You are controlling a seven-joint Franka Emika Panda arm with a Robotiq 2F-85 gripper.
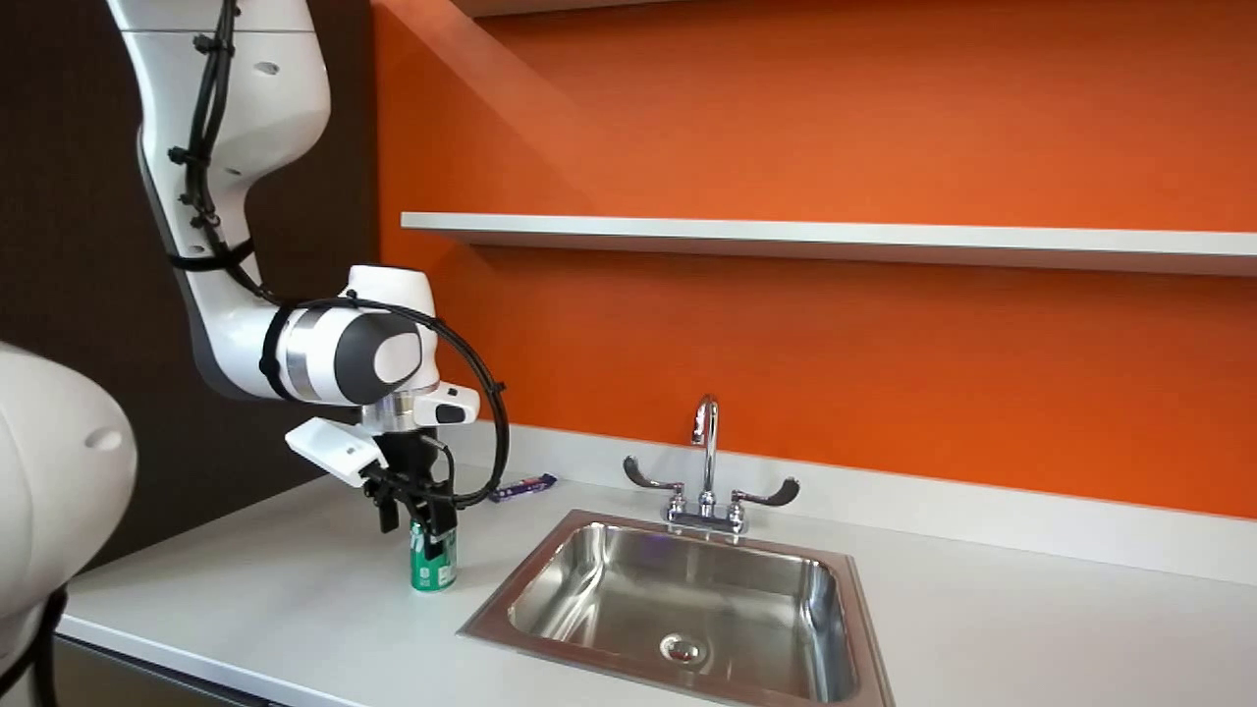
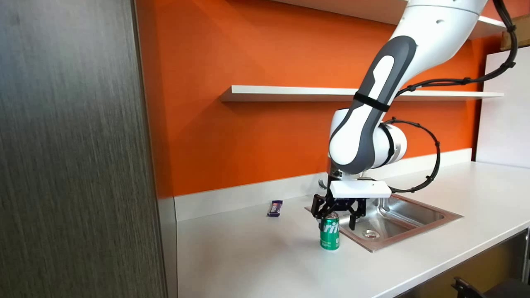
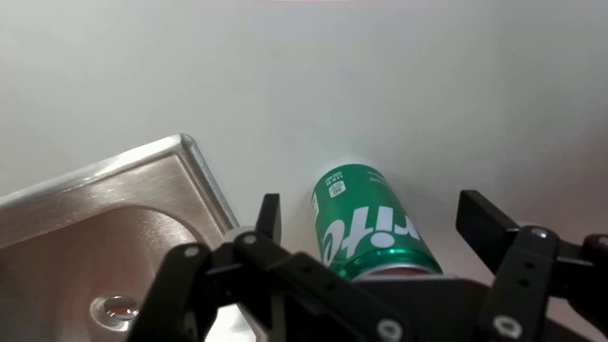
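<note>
A green soda can (image 1: 432,568) stands upright on the white counter, left of the sink. In the second exterior view the can (image 2: 330,233) shows white lettering, its top partly behind a finger. My gripper is open, and in the wrist view the can (image 3: 365,219) appears between its spread fingers, with a gap on either side. The can's top end is partly hidden by the gripper body. From outside, the gripper (image 1: 409,536) hangs at the height of the can's upper part. Whether a finger touches the can cannot be told.
The steel sink (image 1: 536,554) lies just to the right of the can, with a faucet (image 1: 707,454) behind it. A purple wrapped bar (image 2: 274,208) rests near the back wall. A shelf (image 1: 825,231) runs above. Free counter stretches left and in front.
</note>
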